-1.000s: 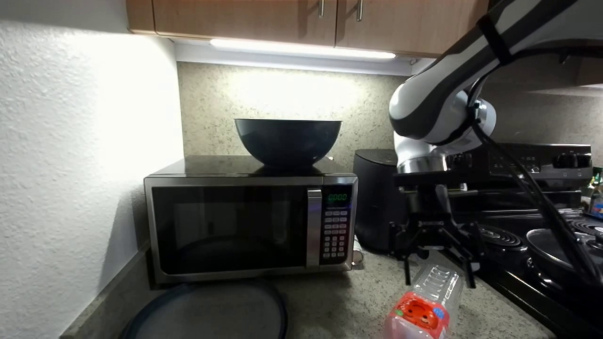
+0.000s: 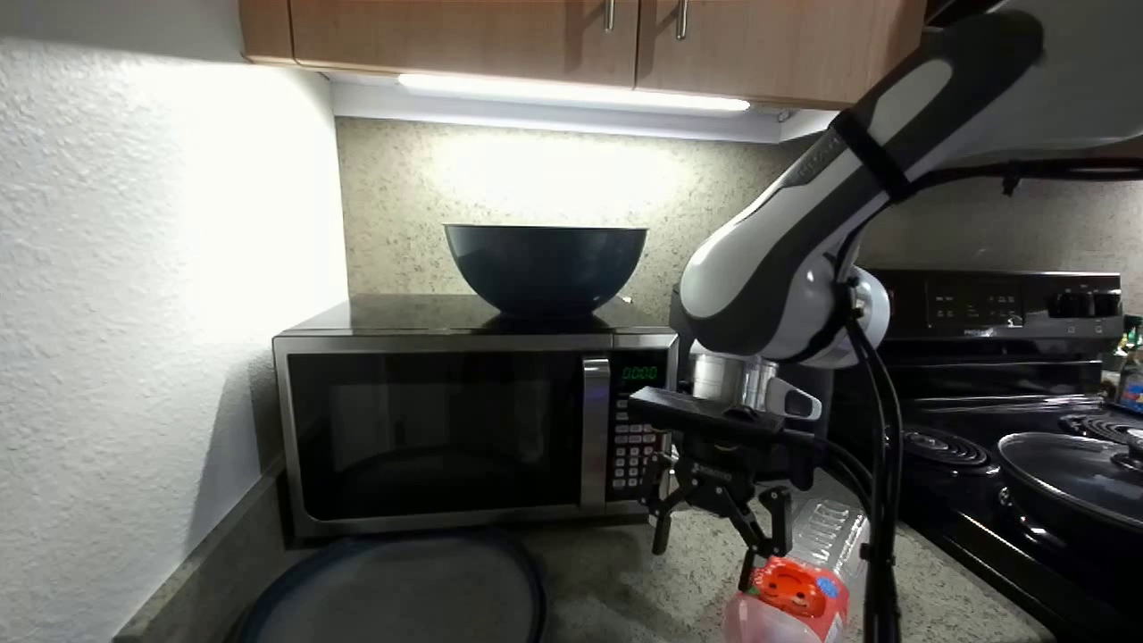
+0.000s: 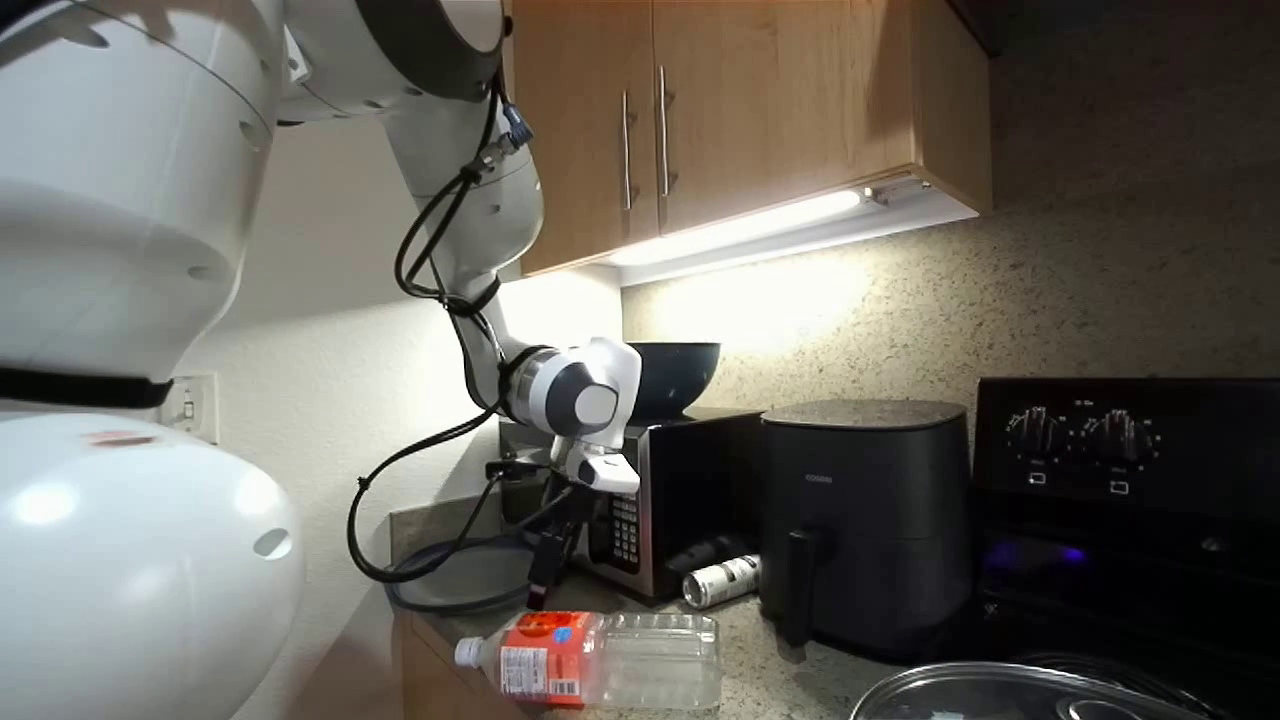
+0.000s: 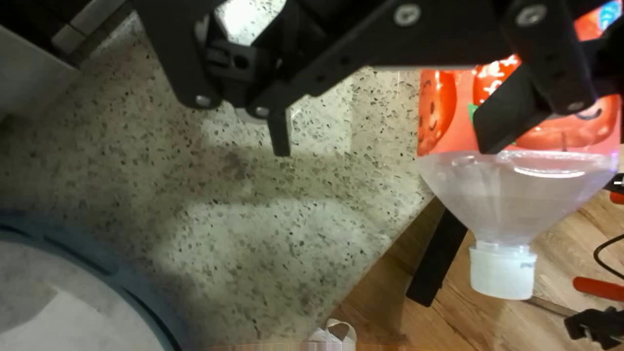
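Note:
A clear plastic bottle with a red label [image 3: 546,658] and a white cap [image 4: 501,275] lies on its side on the speckled counter. Its neck end points toward the counter's front edge and, in the wrist view, appears beyond it over the wooden floor. My gripper [image 2: 704,553] is open, low and tilted, left of the bottle. One of its fingers [image 4: 507,114] overlaps the label in the wrist view; whether it touches cannot be told. The other finger [image 4: 281,134] stands over bare counter. Nothing is held between them.
A microwave [image 2: 429,429] with a dark bowl [image 2: 546,268] on top stands behind. A round blue-rimmed lid or tray [image 2: 391,589] lies at left. A can [image 3: 721,581] and an air fryer [image 3: 866,528] stand beyond the bottle, with a lidded pan [image 2: 1072,477] on the stove.
My arm has moved left and lower in exterior view 1, and the gripper has tilted. It was above the bottle's clear end before. The bottle looks almost unmoved.

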